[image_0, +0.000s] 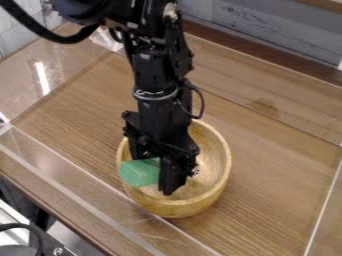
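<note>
My black gripper (163, 172) reaches down from the top into a yellow bowl (201, 205) at the middle of the wooden surface. It is shut on a green object (139, 174) at the bowl's front left. The gripper and arm hide part of the bowl's inside and part of the green object.
Bare wooden surface (274, 160) lies to the right and upper left of the bowl. A pale wall (267, 35) runs along the back. Dark cables and the surface's edge are at the lower left.
</note>
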